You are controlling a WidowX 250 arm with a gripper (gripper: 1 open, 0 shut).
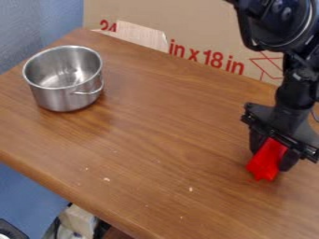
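At the right of the wooden table my black gripper (pixel 270 159) is low over the surface, its fingers on either side of a red object (pixel 263 164) that reaches down to the tabletop. Whether the fingers press on it is hard to tell. A steel pot (pixel 63 79) with a side handle stands at the upper left of the table.
The table's middle (pixel 156 140) is clear wood. Its left edge drops away toward a blue floor or mat (pixel 25 196). A cardboard sheet (pixel 187 28) stands behind the table.
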